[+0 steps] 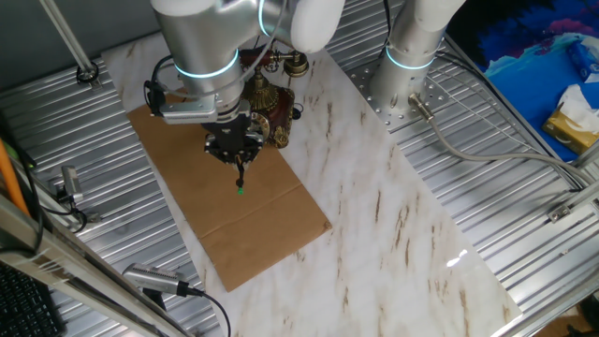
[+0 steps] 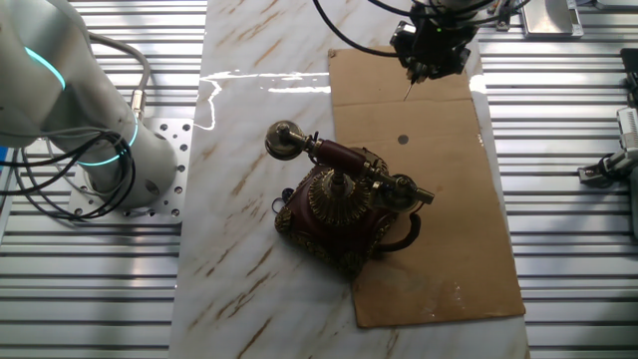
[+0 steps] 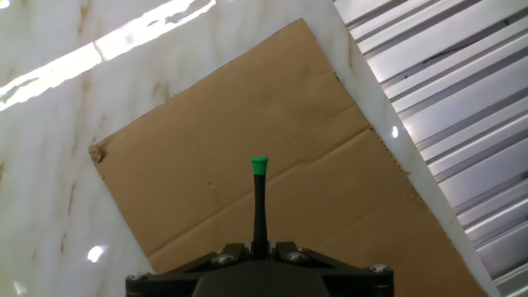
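My black gripper is shut on a narrow dark stick with a green tip in the wrist view. No seam shows along that stick, and no other object is seen between the fingers. The tip hangs over a flat brown cardboard sheet (image 1: 260,211); the height above it is hard to judge. An ornate old-style telephone (image 2: 339,214) in dark red and brass stands partly on the sheet. Its handset (image 2: 344,160) lies across the cradle. In exterior view 1 the arm hides part of the phone.
The marble-patterned table (image 1: 374,239) is bare on the side toward the robot base (image 1: 402,70). Slatted metal decking (image 2: 568,259) borders the table. A small cylindrical device (image 1: 154,279) with a cable stands near the table's edge.
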